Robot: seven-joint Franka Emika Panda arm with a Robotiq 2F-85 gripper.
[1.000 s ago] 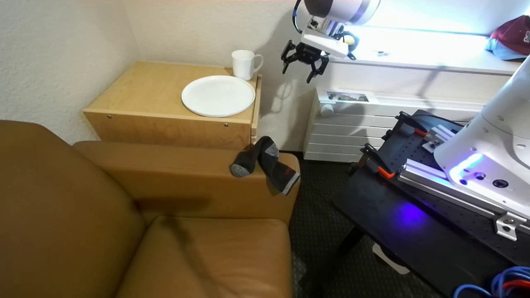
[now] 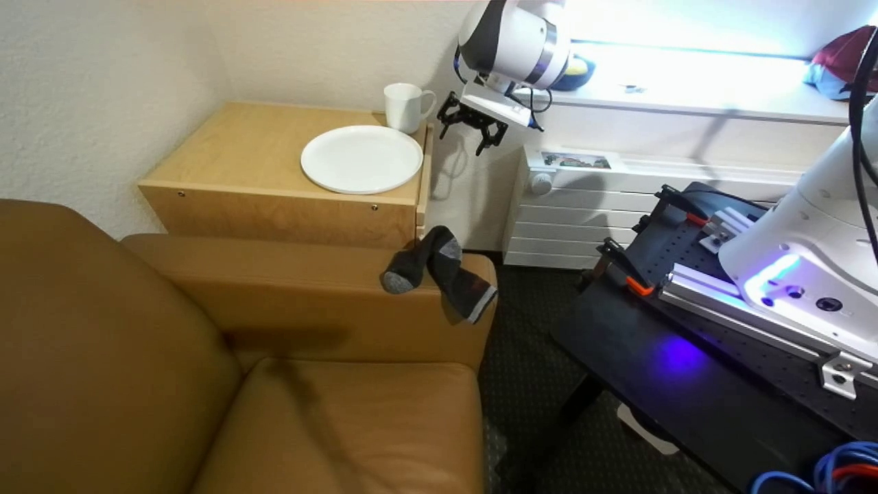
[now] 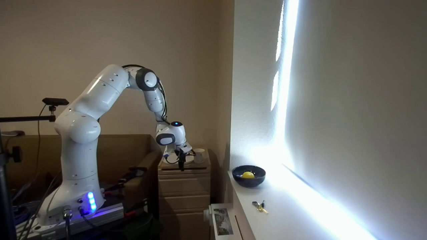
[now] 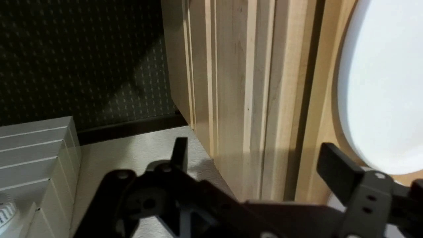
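My gripper (image 2: 466, 140) hangs in the air just right of the wooden cabinet (image 2: 247, 136), its fingers spread wide with nothing between them. In the wrist view its black fingers (image 4: 180, 154) stand far apart in front of the cabinet's drawer fronts. A white mug (image 2: 402, 108) is upright at the cabinet's back right corner, its handle toward my gripper but apart from it. Beside it lies a round white plate (image 2: 362, 160) with nothing on it. The mug is mostly hidden behind a finger in the wrist view. Dark grey socks (image 2: 444, 267) are draped on the sofa's armrest.
A brown leather sofa (image 2: 346, 412) stands in front of the cabinet. The white radiator (image 2: 568, 218) is to the right, below the windowsill (image 3: 280, 200). On the sill are a dark bowl (image 3: 249, 182) holding a yellow object, and small keys (image 3: 260, 206).
In exterior view 1 my gripper has moved left and somewhat lower, closer to the mug and cabinet edge. It was open before as well. Mug, plate and socks have not moved.
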